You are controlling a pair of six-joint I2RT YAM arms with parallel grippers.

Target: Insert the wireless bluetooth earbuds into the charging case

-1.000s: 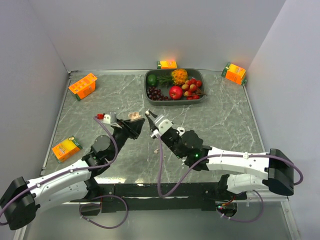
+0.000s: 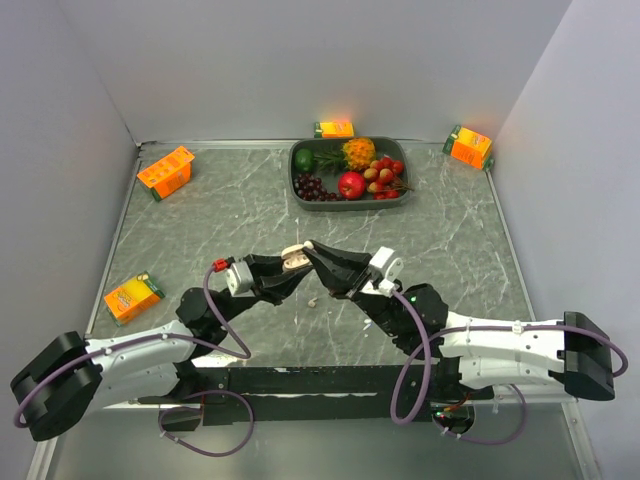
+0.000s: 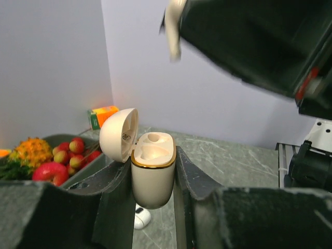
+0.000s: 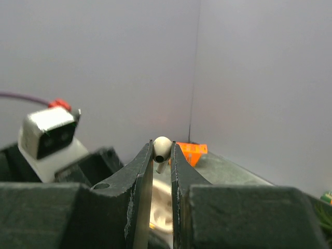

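Note:
My left gripper is shut on the cream charging case point(image 3: 153, 176), whose lid point(image 3: 118, 134) stands open above two empty-looking wells. My right gripper is shut on a white earbud point(image 4: 162, 148), held by its rounded end with the stem showing. In the left wrist view that earbud point(image 3: 173, 28) hangs above and a little right of the case. In the top view both grippers meet near the middle, the right one reaching over the case point(image 2: 295, 257).
A grey tray of fruit point(image 2: 310, 200) sits at the back. Orange boxes point(image 2: 165, 172) stand along the sides and back. Bare marble table point(image 2: 460, 240) lies around the arms. A small white object point(image 3: 141, 218) lies below the case.
Both grippers have moved since about a second ago: the left has shifted right and downward with the case, the right also right and downward in the top view.

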